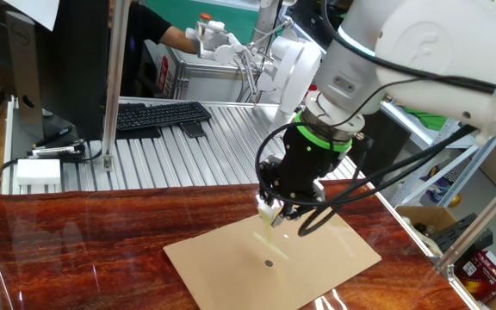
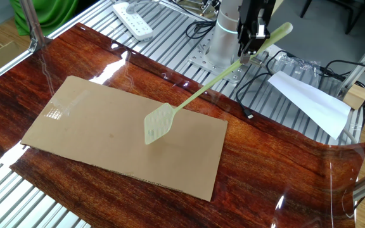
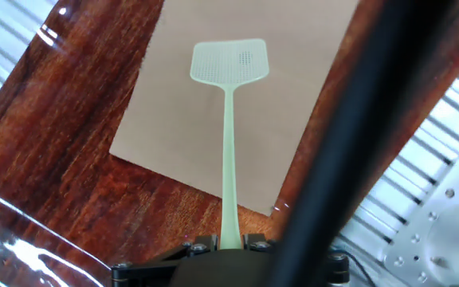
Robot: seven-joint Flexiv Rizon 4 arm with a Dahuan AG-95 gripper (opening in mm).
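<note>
A pale yellow-green fly swatter is held by its handle, with my gripper shut on it. In the wrist view the handle runs straight up from between the fingers to the square mesh head. Exterior view 2 has the gripper near the robot's base, the handle's end sticking out behind it. The head hangs over a brown cardboard sheet; its exact height is hard to tell. On the cardboard lies a small dark oval spot, just in front of the edge-on head in exterior view 1.
Beneath the cardboard spreads a glossy wood-patterned mat. A white power strip, a white sheet and loose cables lie on the slatted metal table. Behind the mat sits a keyboard. Cables loop around the wrist.
</note>
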